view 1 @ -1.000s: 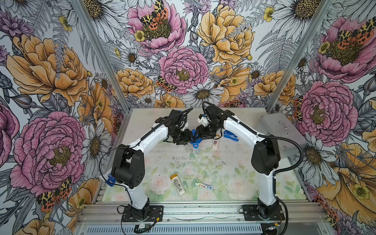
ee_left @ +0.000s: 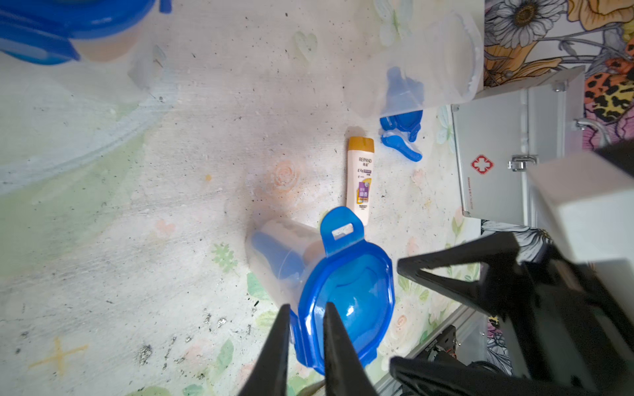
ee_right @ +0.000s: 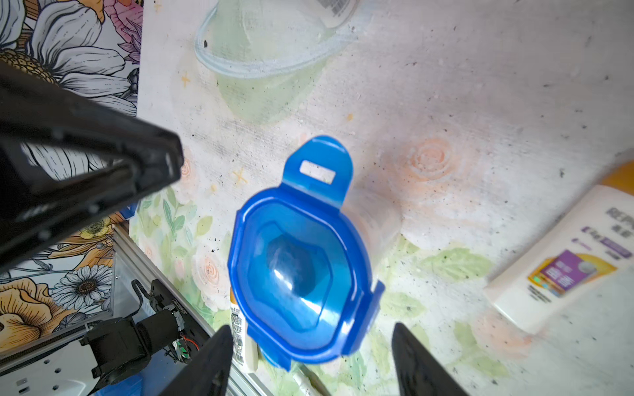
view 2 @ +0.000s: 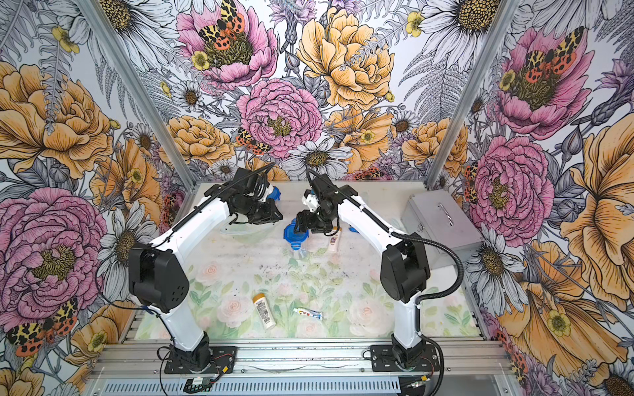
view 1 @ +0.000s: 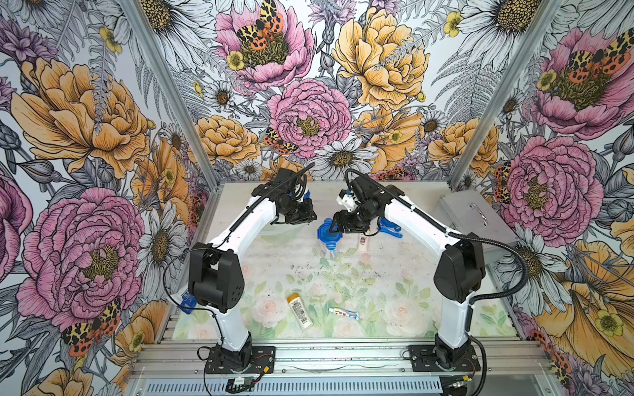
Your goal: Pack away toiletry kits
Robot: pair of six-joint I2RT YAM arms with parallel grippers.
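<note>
A clear container with blue lid stands upright mid-table, below my right gripper, its lid facing up in the right wrist view (ee_right: 290,277). My left gripper is shut beside it; what is between its fingers is unclear. My right gripper is open over the same container, fingers apart on either side. A white bottle with orange cap (ee_left: 360,181) lies beside it. A yellow-capped bottle (view 1: 298,310) and a tube (view 1: 343,313) lie near the front.
Another clear container (ee_left: 422,66) and blue pieces (ee_left: 403,142) lie to the right. A blue-lidded container (ee_left: 79,19) stands on the other side. A metal first-aid box (view 1: 475,217) is at the right edge.
My left gripper has moved back and left, away from the right one. The right arm has shifted slightly right, its gripper still over the mid-table container.
</note>
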